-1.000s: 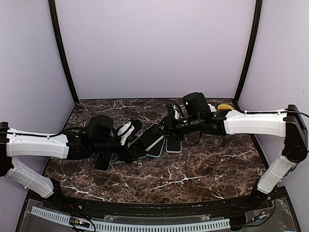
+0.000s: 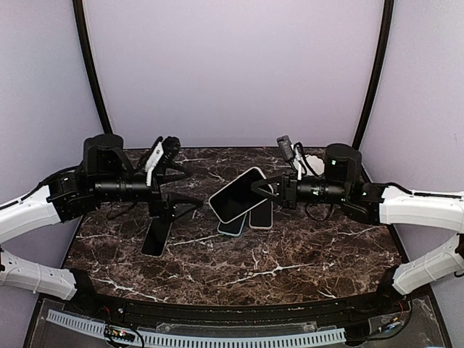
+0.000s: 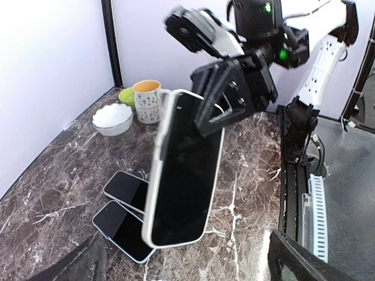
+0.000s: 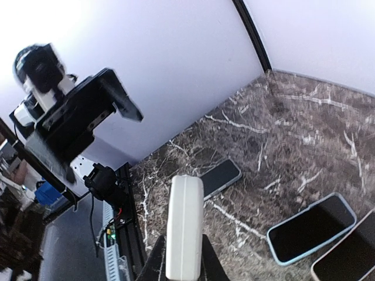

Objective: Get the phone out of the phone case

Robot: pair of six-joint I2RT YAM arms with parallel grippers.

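A black-screened phone framed by a white case rim is held tilted above the table. My right gripper is shut on one end of it, the case and phone together. In the right wrist view the white case appears edge-on between the fingers. To the left, apart from the phone, my left gripper stands open and empty, its fingers spread wide at the bottom of the left wrist view. The screen looks framed by the rim all round, except where my right fingers cover it.
Below the held phone lie a blue-edged phone and a pale-pink-edged phone. A black phone lies at the left. A white bowl, a patterned mug and a green cup stand at the back right. The front table is clear.
My left gripper has come off the phone and moved left and up. The right gripper has moved slightly right with the phone, whose screen now faces the top view more fully.
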